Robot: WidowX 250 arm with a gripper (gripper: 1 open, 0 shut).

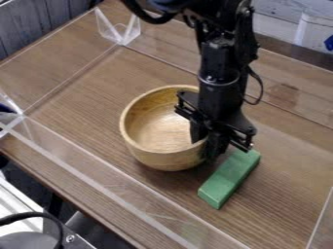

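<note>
A light wooden bowl (152,122) stands on the wooden table, with the black gripper (208,138) at its right rim, shut on that rim as far as can be seen; the fingertips are partly hidden against the bowl. A green rectangular block (231,179) lies on the table just right of and in front of the bowl, below the gripper.
The wooden table (78,78) is clear to the left, behind and on the right. Clear plastic pieces stand at the table's left edge and back left. Dark cables and a white item lie at the bottom left.
</note>
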